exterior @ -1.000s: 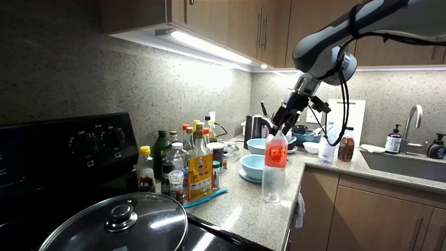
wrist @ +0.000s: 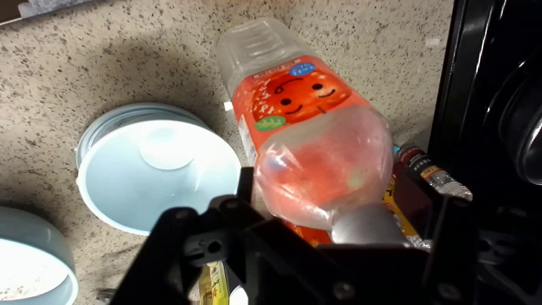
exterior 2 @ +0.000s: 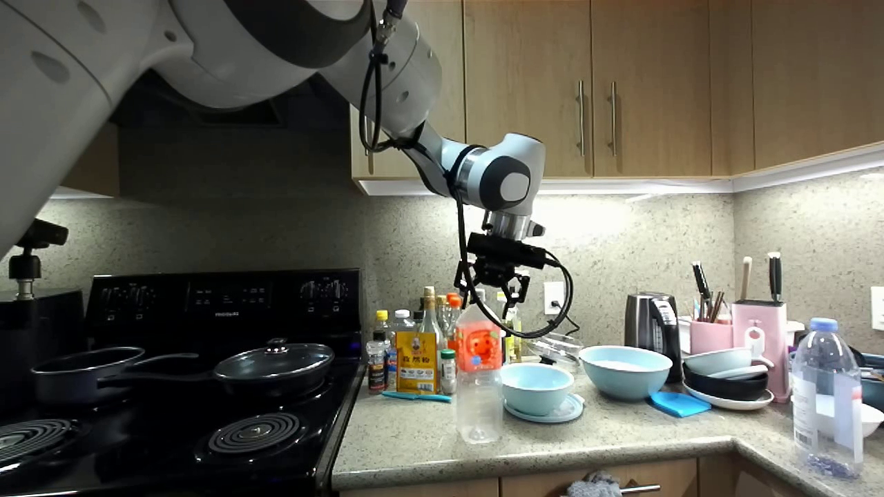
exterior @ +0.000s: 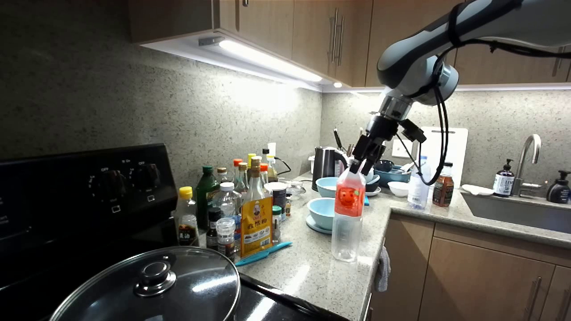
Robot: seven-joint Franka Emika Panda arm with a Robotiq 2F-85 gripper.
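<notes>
A clear plastic bottle with a red smiling-face label stands on the counter near its front edge. In exterior view 2 the bottle appears left of a light-blue bowl. My gripper is at the bottle's top, pointing down at a slant. Seen from the wrist, the gripper has its fingers apart, one on each side of the bottle's shoulder and neck. The neck lies between them, with room beside it on the left. Whether either finger touches the bottle cannot be told.
Beside the bottle, a light-blue bowl sits on a plate, with a larger blue bowl beyond. Sauce bottles and a yellow packet crowd the wall side. The stove borders the counter; bare counter lies nearest it.
The bottle has shifted slightly left in exterior view 1, and its label face has turned a little. My gripper has moved only slightly and remains at the bottle's top.
</notes>
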